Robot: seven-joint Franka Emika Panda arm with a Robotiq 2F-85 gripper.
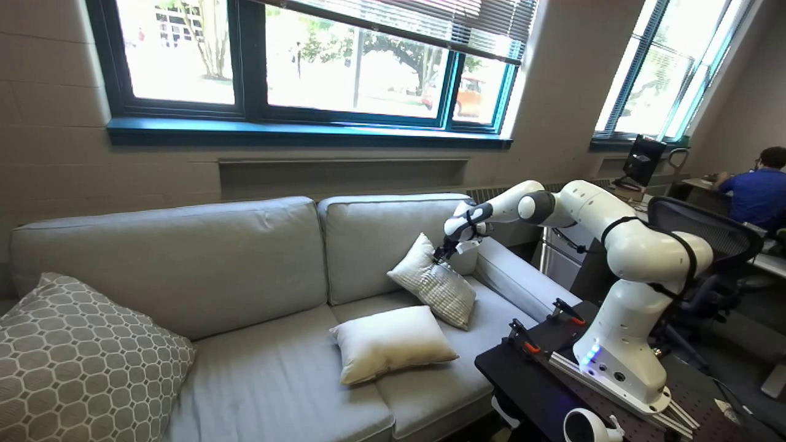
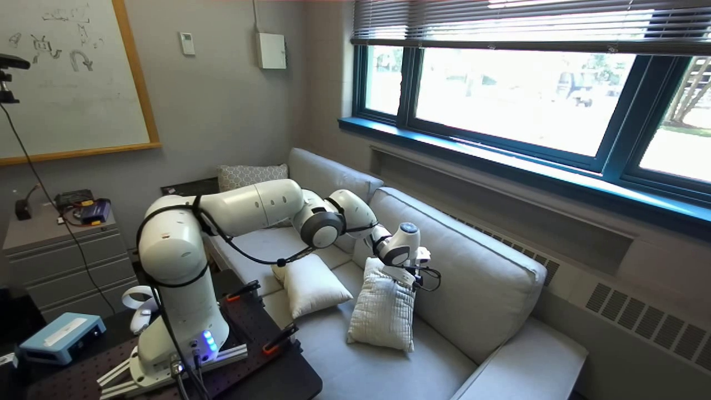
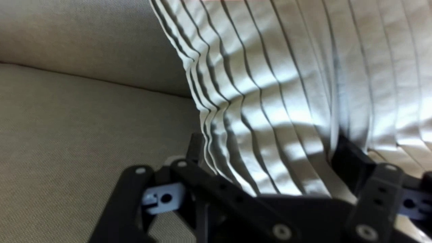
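Observation:
A pale pillow with pleated stripes (image 1: 444, 290) leans against the right back cushion of the sofa; in exterior view 2 the same pleated pillow (image 2: 381, 313) stands tilted below the arm's end. My gripper is open at the pillow's upper part, its fingers spread wide. The pleated cloth (image 3: 259, 101) fills the space in front of and between them. The right finger (image 3: 350, 164) presses into a fold, while the left finger (image 3: 195, 147) lies at the pillow's edge. In exterior view 1 my gripper (image 1: 440, 255) touches the pillow's top.
A plain cream pillow (image 1: 394, 341) lies flat on the seat beside the pleated one. At the far end rests a large grey patterned pillow (image 1: 88, 361). The sofa's armrest (image 1: 524, 281) and the black robot table (image 1: 516, 361) flank the right seat. The left seat is mostly clear.

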